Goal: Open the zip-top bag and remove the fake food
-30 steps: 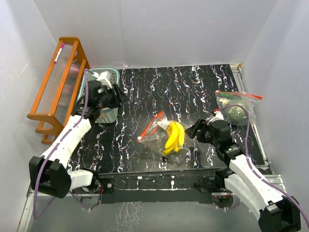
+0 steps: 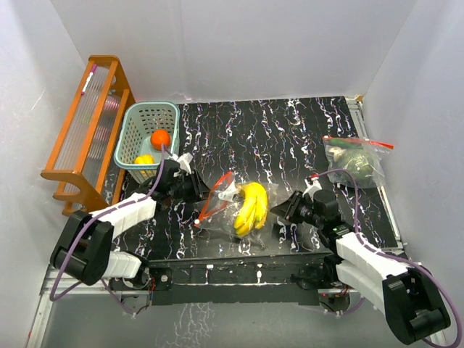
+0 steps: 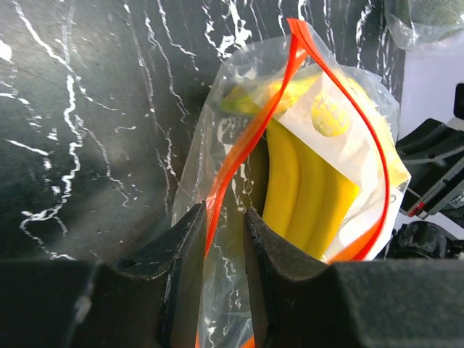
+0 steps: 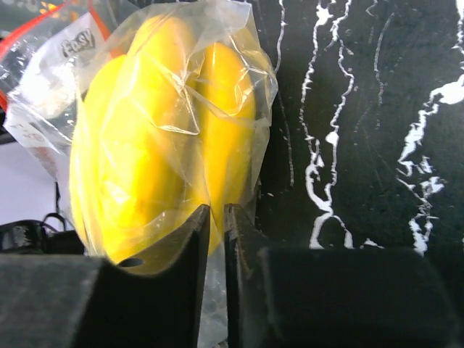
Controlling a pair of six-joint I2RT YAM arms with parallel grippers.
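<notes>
The zip top bag (image 2: 225, 217) lies mid-front on the black table, holding yellow bananas (image 2: 250, 206), with its red zip edge (image 3: 232, 159) toward the left arm. My left gripper (image 2: 203, 193) is at that edge; in its wrist view the fingers (image 3: 264, 283) are close together on the bag's zip side, with clear plastic and the red zip strip between them. My right gripper (image 2: 284, 210) is at the bag's right side, its fingertips (image 4: 236, 217) nearly together over the clear plastic by the bananas.
A mint basket (image 2: 125, 127) with an orange and yellow food stands back left beside a wooden rack (image 2: 65, 156). Another zip bag (image 2: 355, 159) lies at the right. The table's back middle is clear.
My left gripper has come down and right from the basket to the bag's zip edge. My right gripper moved slightly down and left, and the bag shifted left.
</notes>
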